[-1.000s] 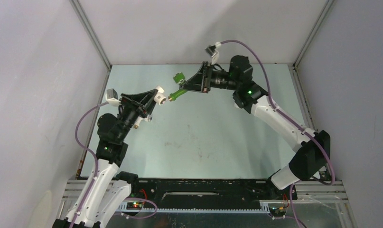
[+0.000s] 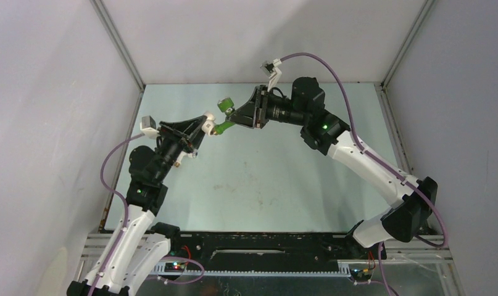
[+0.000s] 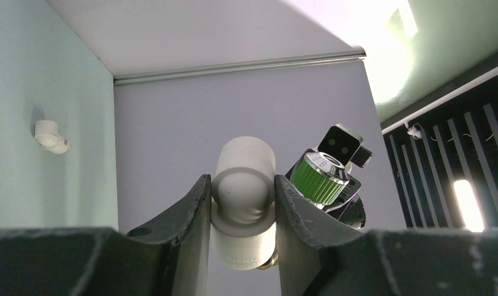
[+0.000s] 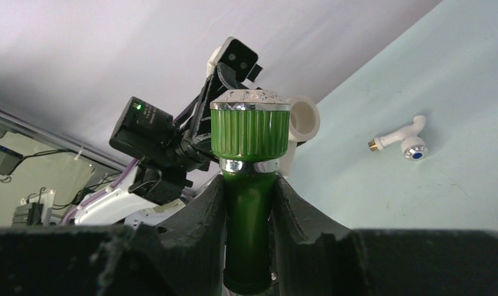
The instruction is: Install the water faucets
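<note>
Close to the table's left-centre, my left gripper [image 2: 202, 122] is shut on a white elbow pipe fitting [image 2: 208, 127]. In the left wrist view the fitting [image 3: 244, 169] stands between both fingertips. My right gripper [image 2: 234, 116] is shut on the body of a green faucet [image 2: 223, 127], whose knob [image 2: 226, 105] sticks up. The faucet's threaded end meets the fitting's opening in the top view; whether it has entered, I cannot tell. In the right wrist view the green knob [image 4: 250, 126] partly covers the fitting [image 4: 303, 118].
A white faucet [image 4: 399, 137] with a brass end and blue-marked knob lies on the table. Another white fitting [image 3: 50, 137] lies on the table too. Much of the tabletop [image 2: 265, 179] in the middle and front is bare.
My right gripper has moved left with the green faucet, closing the gap between the faucet's end and the white fitting. The left gripper is almost still.
</note>
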